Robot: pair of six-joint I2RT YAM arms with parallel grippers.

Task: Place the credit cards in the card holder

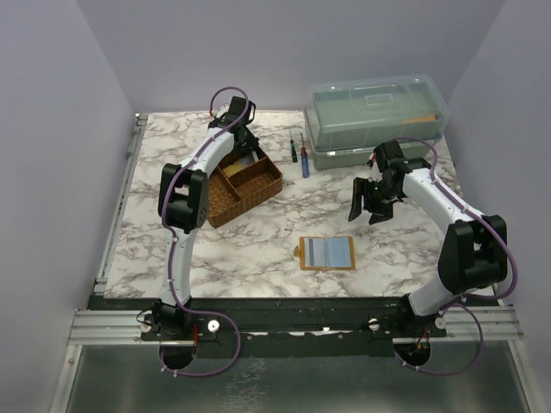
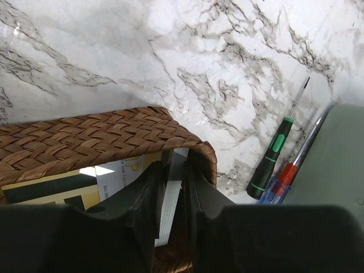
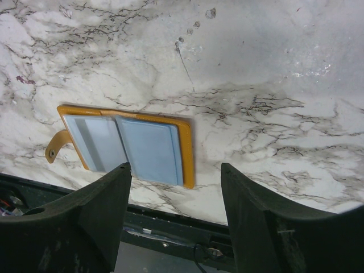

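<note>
A white stack of cards stands on edge in the far right compartment of the brown woven basket. My left gripper reaches down into that compartment, its fingers part open on either side of the stack's top edge. Other cards, yellow and black and white, lean beside it on the left. In the right wrist view the card holder lies spread open on the table, with a tan rim, pale clear sleeves and a snap strap at its left. Above it hangs my right gripper, open and empty.
Right of the basket lie a green-black screwdriver and a blue-red one. A large lidded clear box fills the back right. Table surface is bare between basket and card holder.
</note>
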